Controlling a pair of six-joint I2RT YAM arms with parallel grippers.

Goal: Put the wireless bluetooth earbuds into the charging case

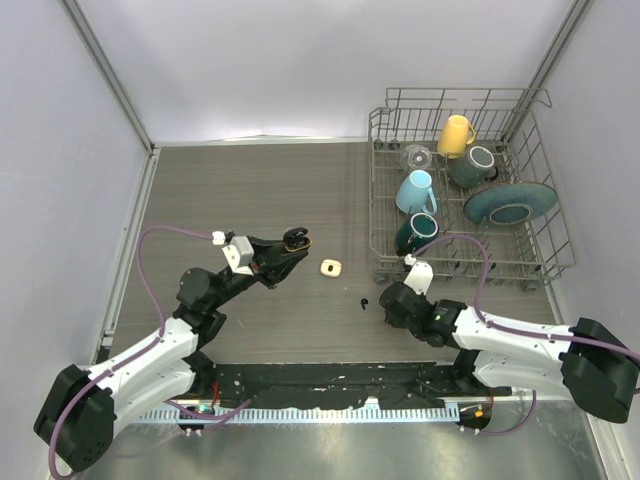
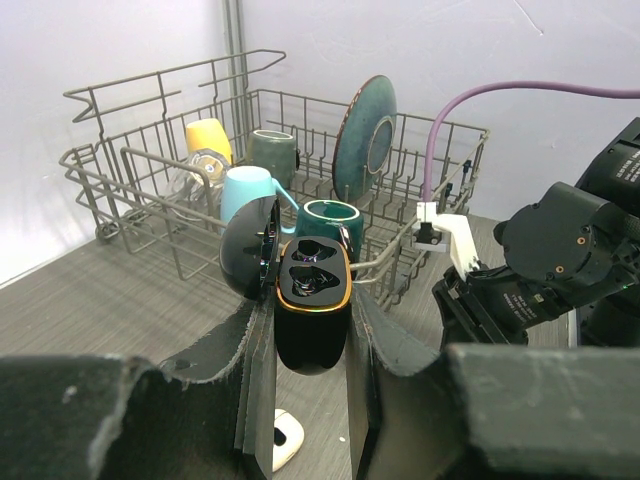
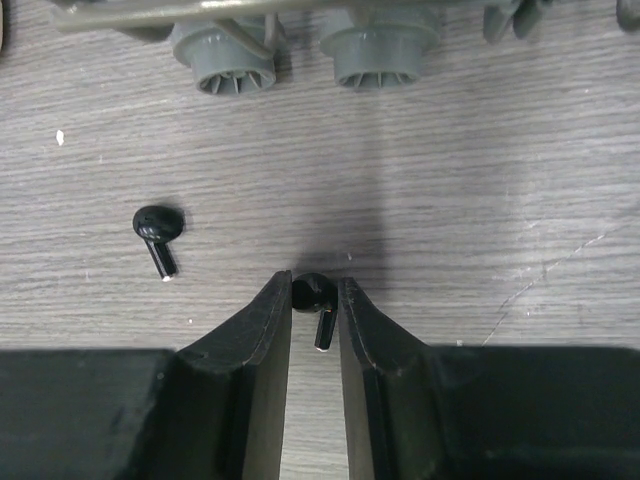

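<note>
The black charging case [image 2: 313,310], gold-rimmed with its lid flipped up, is clamped in my left gripper; two recesses show in its top. In the top view that case [image 1: 297,241] hangs over the left-middle of the table. Low over the wood at the right, my right gripper is shut on a black earbud [image 3: 315,292], whose round head sits between the fingertips and whose stem points down. A second black earbud [image 3: 159,226] lies loose on the table to the left of it.
A wire dish rack [image 1: 375,200] with mugs and a plate [image 1: 510,204] stands at the back right, close behind my right gripper. On the table between the arms lies a small white and yellow object [image 1: 331,268]. Back-left wood is bare.
</note>
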